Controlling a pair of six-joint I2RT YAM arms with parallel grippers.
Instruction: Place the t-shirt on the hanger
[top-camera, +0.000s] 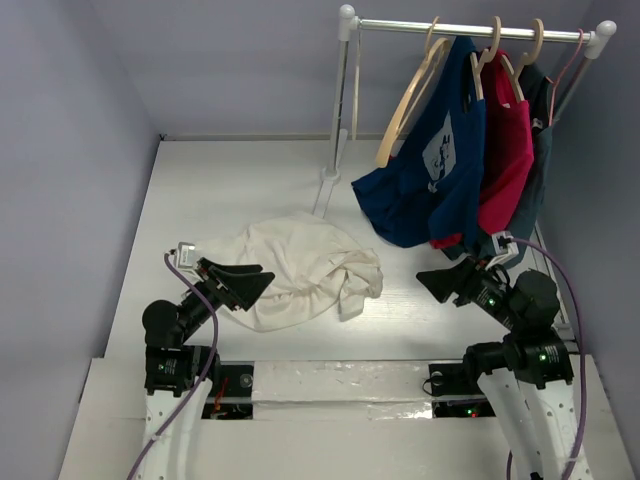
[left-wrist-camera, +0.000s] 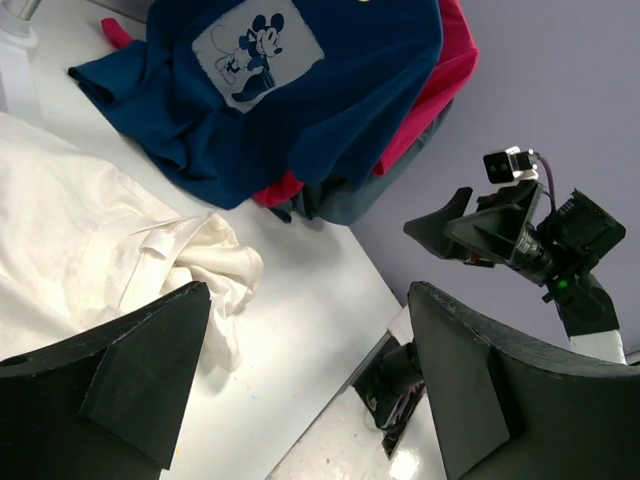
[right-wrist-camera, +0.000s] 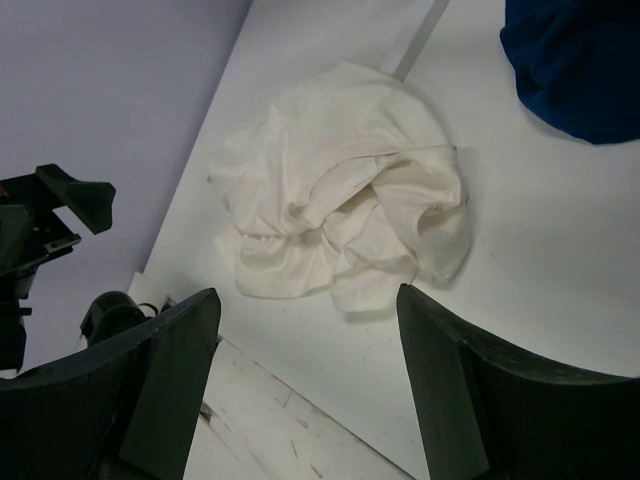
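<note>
A cream t-shirt (top-camera: 300, 262) lies crumpled on the white table, its folds bunched toward the right in the top view. Above its left part hovers my left gripper (top-camera: 258, 287), open and empty. My right gripper (top-camera: 437, 287) is open too, to the right of the shirt and clear of it. From the rail's left part hangs a bare wooden hanger (top-camera: 405, 103). In the right wrist view the whole shirt (right-wrist-camera: 345, 185) shows beyond the open fingers (right-wrist-camera: 165, 385); the left wrist view shows only its right part (left-wrist-camera: 130, 230).
A metal rail (top-camera: 450, 29) stands at the back right. Blue (top-camera: 425, 165), red (top-camera: 507, 150) and dark green (top-camera: 537, 160) garments hang there, the blue one reaching low toward the table. Bare table (top-camera: 200, 185) lies at the back left.
</note>
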